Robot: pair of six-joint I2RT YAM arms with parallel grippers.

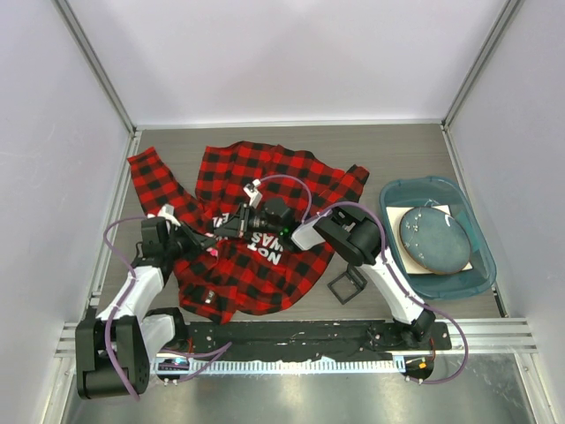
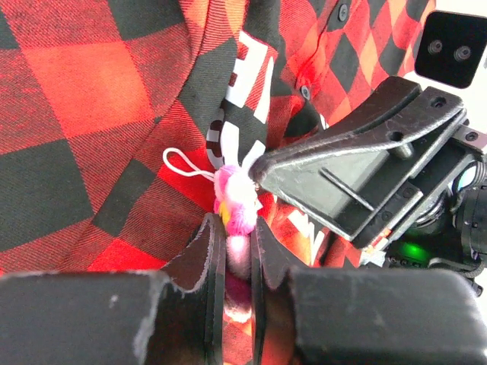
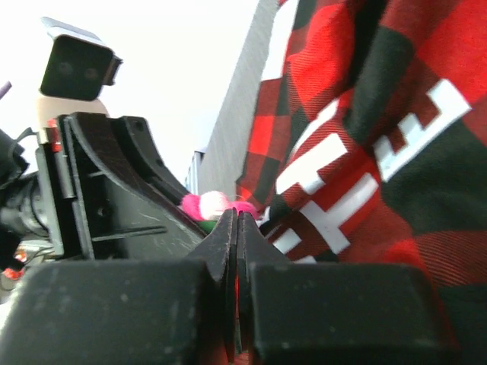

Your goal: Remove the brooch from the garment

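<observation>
The red-and-black checked garment (image 1: pixel 274 190) lies spread on the table. A fluffy pink and white brooch (image 2: pixel 237 199) with a white loop sits against its printed front. In the left wrist view, my left gripper is shut on the brooch from both sides. My right gripper is shut, its fingertips pressed together with nothing between them. In the right wrist view, the brooch's pink and white tufts (image 3: pixel 215 203) show just beyond those tips, outside the fingers. The brooch's pin cannot be made out.
A teal basin (image 1: pixel 484 256) with a dark round object in it stands at the right. A small black frame (image 1: pixel 347 284) lies near the front edge. Both gripper tips are crowded close together over the garment's left part.
</observation>
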